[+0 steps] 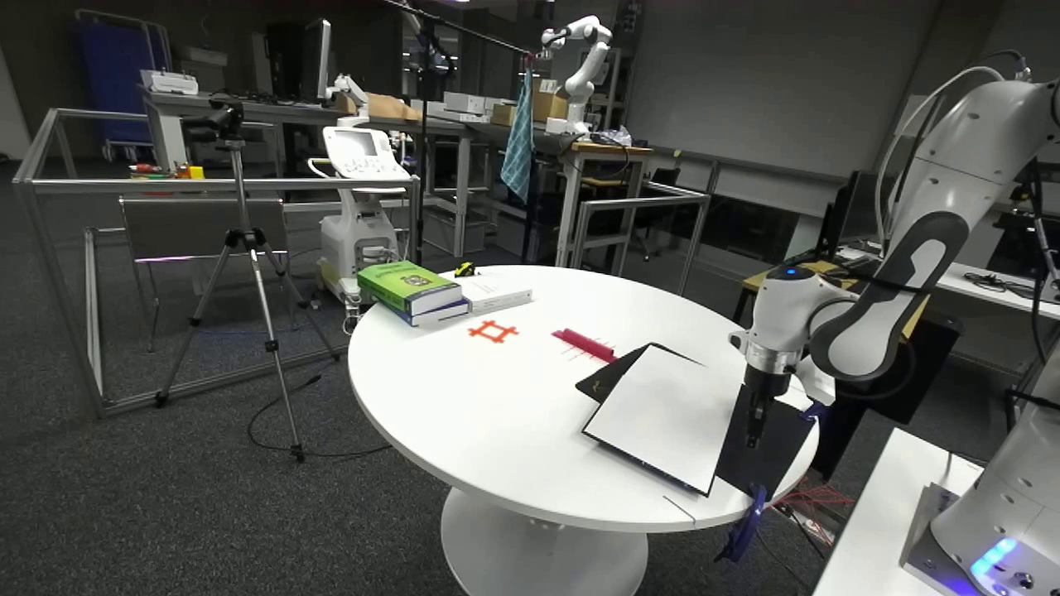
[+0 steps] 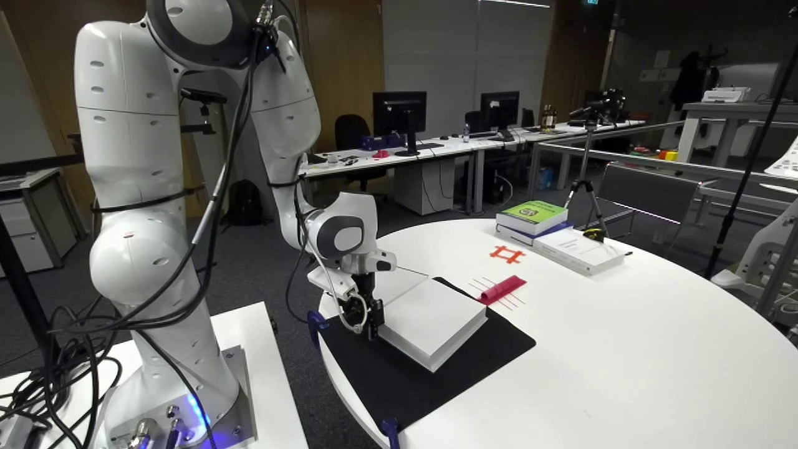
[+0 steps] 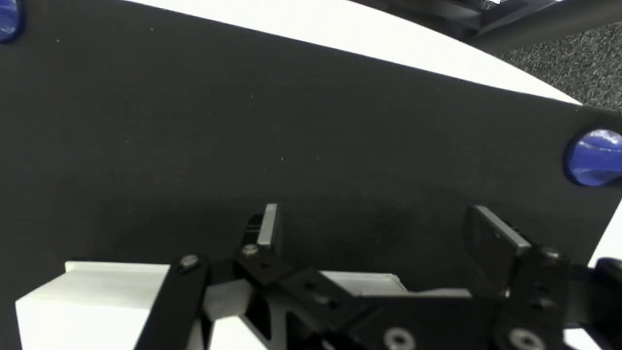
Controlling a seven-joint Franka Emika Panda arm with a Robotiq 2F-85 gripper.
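Note:
A thick white book or box lies flat on a black mat; in exterior view 1 the white top shows. My gripper is open, its two fingers wide apart over bare mat in the wrist view, and nothing is between them. In exterior view 2 the gripper hangs low and points down beside the white block's robot-side edge. Whether the fingertips touch the mat or the block is unclear. Part of the block is hidden behind the gripper in the wrist view.
Blue clamps hold the mat at the round table's edge. Farther back lie a red strip, an orange taped square, a green book on a blue one, and a white book. The table's front is clear.

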